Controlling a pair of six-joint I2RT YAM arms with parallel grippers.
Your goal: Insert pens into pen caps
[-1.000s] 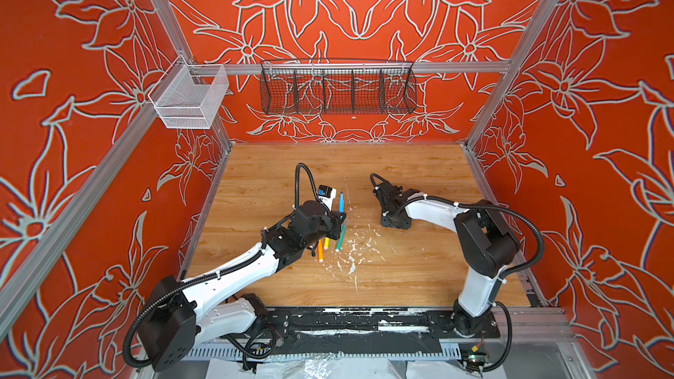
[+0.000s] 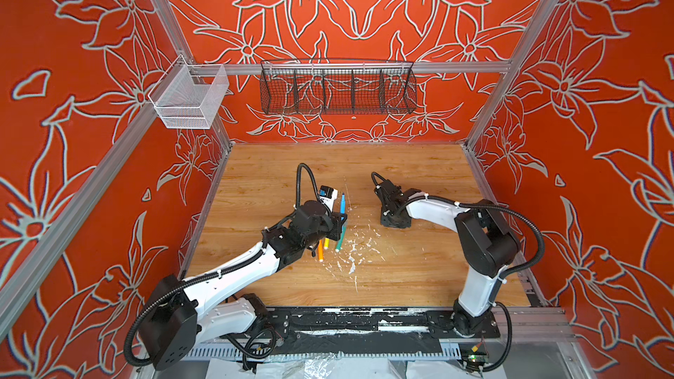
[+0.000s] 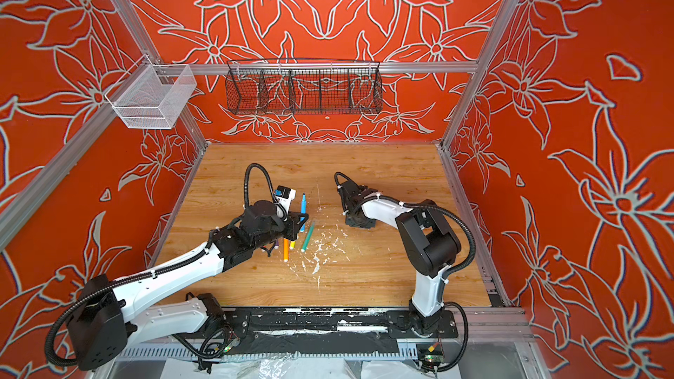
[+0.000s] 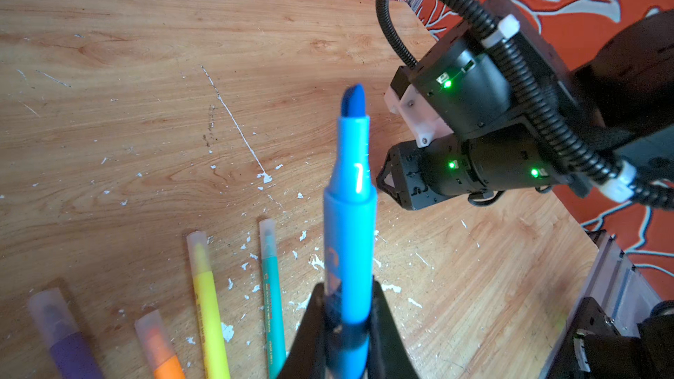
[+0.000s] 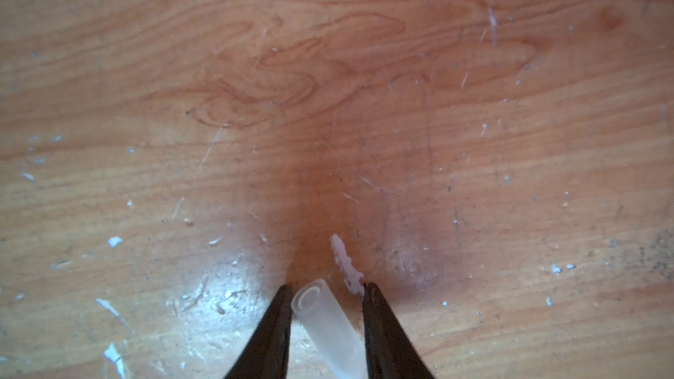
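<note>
My left gripper is shut on a blue pen (image 4: 349,231), held upright with its blue tip on top. In the right wrist view a translucent pen cap (image 5: 330,330) lies on the table between the parted fingers of my right gripper, its open end beside the left fingertip; whether it is gripped is not clear. On the table below the blue pen lie a teal pen (image 4: 273,316), a yellow pen (image 4: 210,308), an orange pen (image 4: 167,365) and a purple pen (image 4: 73,354).
The wooden table (image 2: 266,168) is clear at the back and front right, with scattered white flakes in the middle. A black wire basket (image 2: 337,91) and a white basket (image 2: 189,108) hang on the rails above.
The right arm has shifted very slightly; the left arm with the blue pen is nearly still.
</note>
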